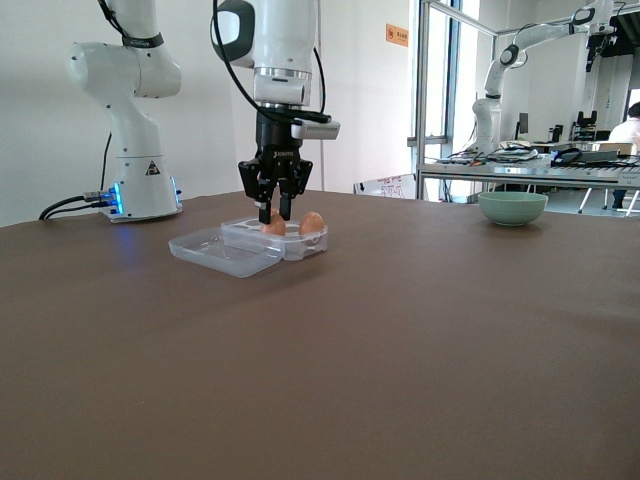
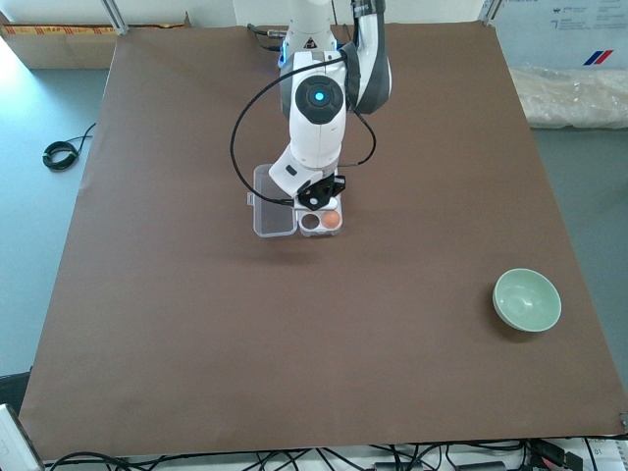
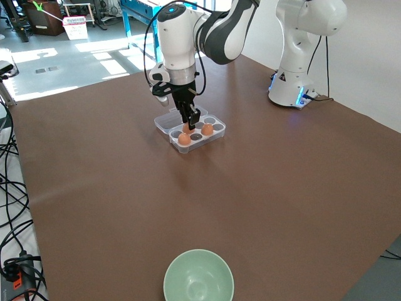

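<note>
A clear plastic egg carton [image 3: 196, 141] with its lid [image 1: 212, 253] open lies on the brown table, holding brown eggs in separate cups. My black gripper [image 1: 275, 212] points down over the carton, its fingertips at the height of an egg behind or between them; whether it grips that egg I cannot tell. In the camera left view the arm's wrist hides much of the carton. A pale green bowl [image 2: 527, 299] stands apart, toward the front right in that view.
The table [image 2: 245, 334] is clear between carton and bowl. Black cables lie along the table's edge and loop from the arm. A second white arm and bench stand in the background of the camera top view.
</note>
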